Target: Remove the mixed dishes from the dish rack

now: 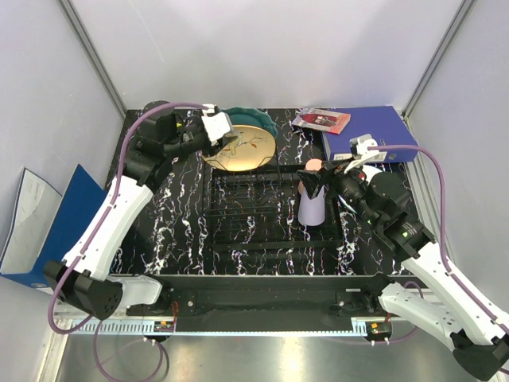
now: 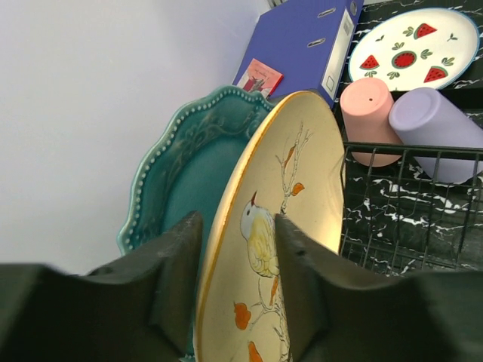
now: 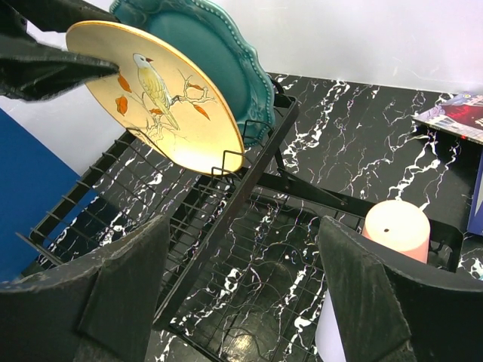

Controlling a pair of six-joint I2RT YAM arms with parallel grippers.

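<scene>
A cream plate with a bird design (image 1: 246,155) (image 2: 309,181) (image 3: 170,113) stands on edge in the dish rack (image 1: 270,243), before a teal scalloped plate (image 2: 170,181) (image 3: 253,83). My left gripper (image 1: 223,139) is at the plate's upper edge, fingers part open on either side of its rim. A pink cup (image 2: 364,105) (image 3: 396,230) and a lavender cup (image 1: 311,208) (image 2: 434,132) are at the rack's right. My right gripper (image 1: 316,179) is part open above these cups, nothing visible between its fingers.
A watermelon-pattern plate (image 2: 407,49) lies at the right, partly hidden by my right arm in the top view. A purple binder (image 1: 370,123) and a magazine (image 1: 318,119) are at the back right. A blue folder (image 1: 79,207) stands at the left.
</scene>
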